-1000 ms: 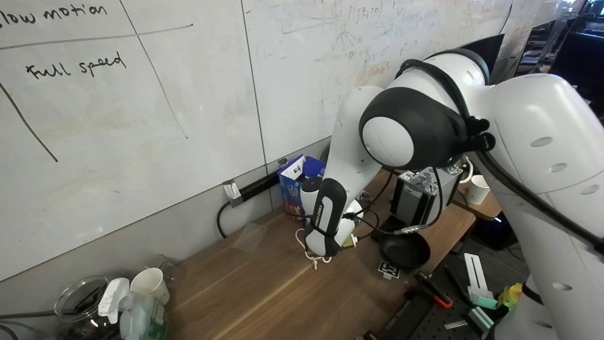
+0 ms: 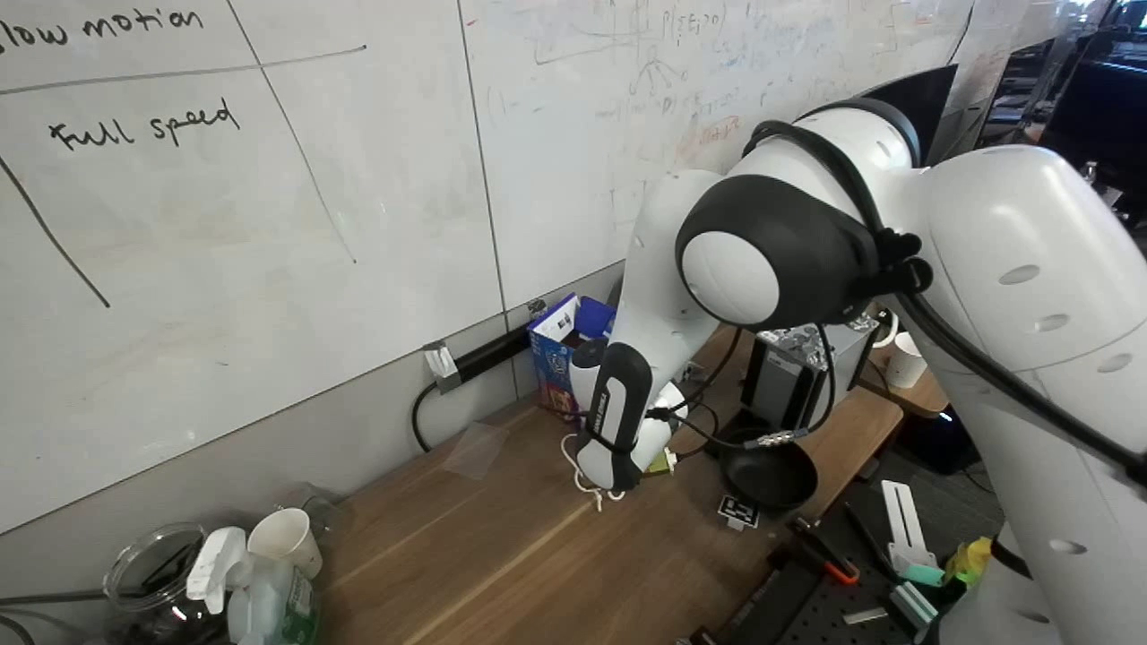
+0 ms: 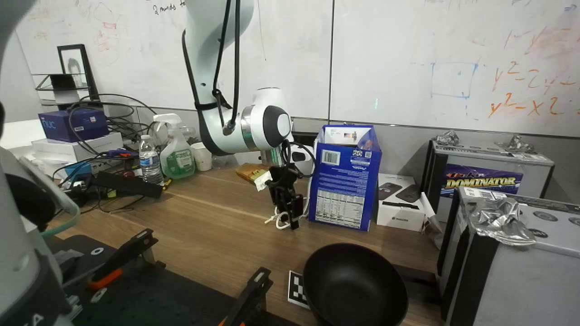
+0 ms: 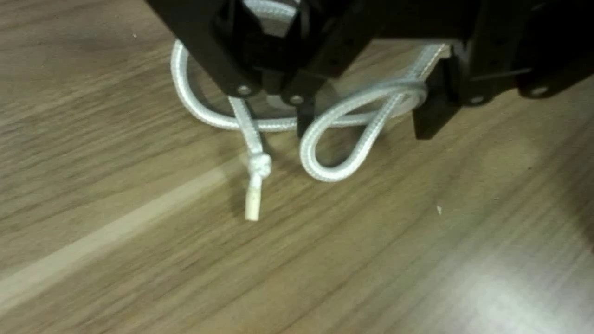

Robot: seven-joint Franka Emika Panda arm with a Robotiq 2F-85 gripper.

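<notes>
A white braided rope (image 4: 342, 170) lies in loose loops on the wooden table, with a knotted, capped end (image 4: 253, 203) pointing toward the bottom of the wrist view. My gripper is over the rope with its fingers apart. One loop and a crossing of the rope show between the fingertips; the right finger (image 4: 434, 114) is close against that crossing, though contact is unclear. From the side, the gripper (image 3: 293, 220) points down near the tabletop, and the rope (image 3: 280, 218) shows beside it. The gripper's body hides the rope's upper part.
A blue box (image 3: 342, 184) stands just behind the gripper. A black pan (image 3: 356, 285) sits on the table nearer the exterior view 2 camera. Toward the far left are a spray bottle (image 3: 176, 155) and a paper cup (image 3: 201, 156). The table's middle (image 2: 473, 548) is bare.
The arm has shifted slightly left and down in exterior view 1. Rope, box and pan look unmoved.
</notes>
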